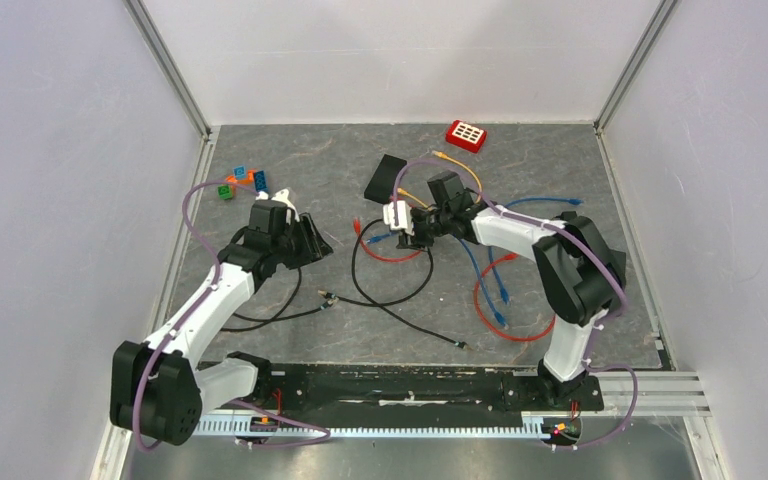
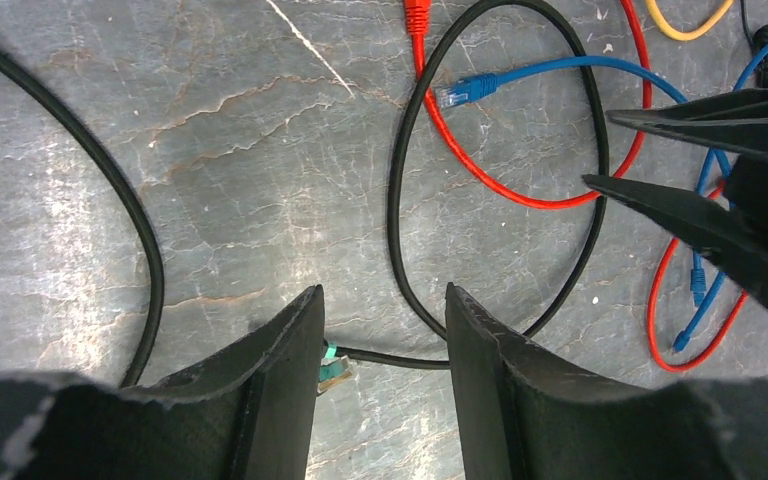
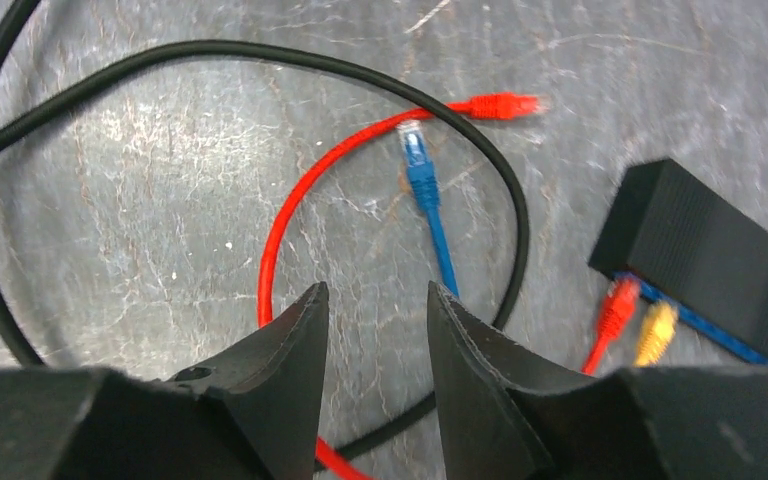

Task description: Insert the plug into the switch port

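Observation:
The black switch [image 3: 725, 265] lies on the grey mat, with a red plug [image 3: 616, 308] and a yellow plug [image 3: 657, 328] at its port side. In the right wrist view a loose blue plug [image 3: 421, 175] lies beside a loose red plug [image 3: 501, 107]. My right gripper hangs above these cables, its fingers apart and nothing held between them. My left gripper stands open over the left part of the mat, empty. Below its fingers a black cable's plug [image 2: 332, 371] shows, partly covered by a finger.
Black cables [image 1: 390, 308] loop over the middle of the mat. More blue and red cables [image 1: 520, 338] lie at the right. A red keypad-like box [image 1: 466, 136] stands at the back, and coloured blocks [image 1: 243, 180] sit at the back left.

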